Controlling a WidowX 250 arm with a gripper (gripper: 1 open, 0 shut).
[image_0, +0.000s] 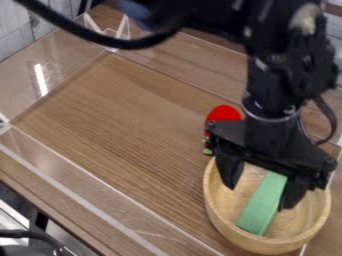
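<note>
My gripper is low over a wooden bowl at the right, its black fingers open at or just inside the rim. A green block lies in the bowl, partly under the gripper. A red rounded object with a small green part is mostly hidden behind the gripper.
The wooden table is clear at the left and middle. Its edge, with dark cables beside it, runs along the lower left. The black arm spans the top and right of the view.
</note>
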